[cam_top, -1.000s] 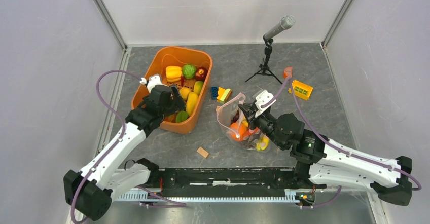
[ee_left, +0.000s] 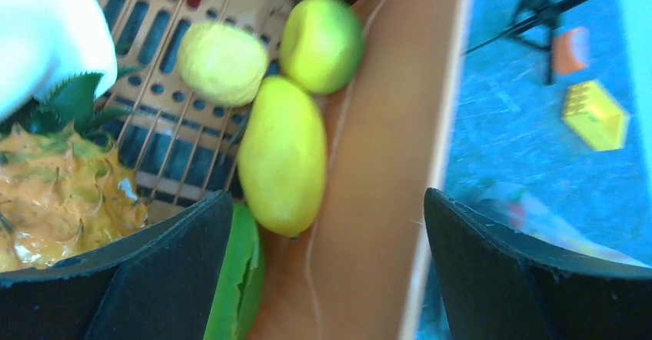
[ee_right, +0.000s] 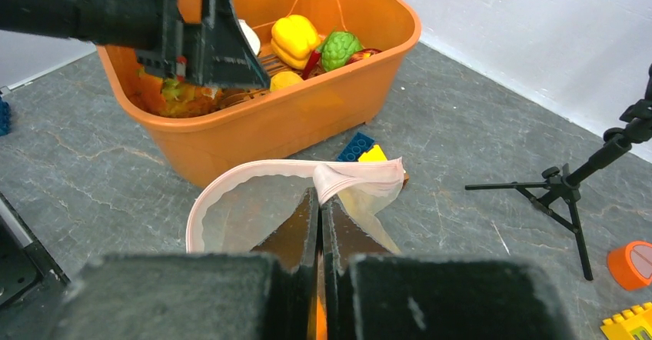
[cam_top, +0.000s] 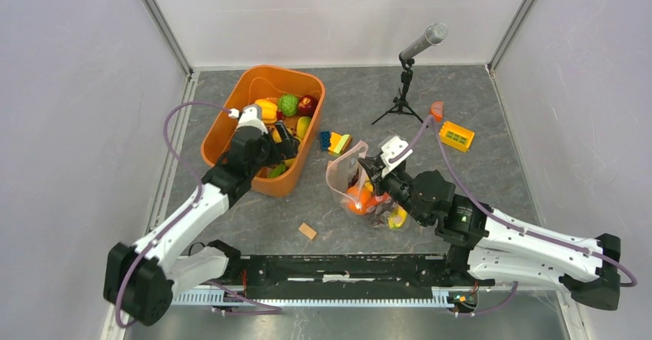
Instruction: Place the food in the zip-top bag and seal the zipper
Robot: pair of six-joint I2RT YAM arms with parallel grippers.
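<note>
An orange bin (cam_top: pixel 219 136) holds toy food. My left gripper (cam_top: pixel 286 144) is over its right side, open above a yellow oblong fruit (ee_left: pixel 281 155); a green vegetable (ee_left: pixel 242 271) lies beside that fruit, and a pineapple-like item (ee_left: pixel 61 194) sits at left. My right gripper is shut at the rim of the clear zip top bag (ee_right: pixel 231 182), the rim pinched at its fingertips. The bag (cam_top: pixel 342 175) stands upright, mouth open, with orange and yellow food inside.
A microphone tripod (cam_top: pixel 404 94) stands at the back right, near a yellow crate (cam_top: pixel 457 136) and a small orange piece (ee_right: pixel 632 267). Toy bricks (cam_top: pixel 336 142) lie between bin and bag, a tan block (cam_top: pixel 307 231) in front. Walls bound the floor.
My left gripper has shifted right over the bin, toward its right wall. The right arm and bag have moved very slightly.
</note>
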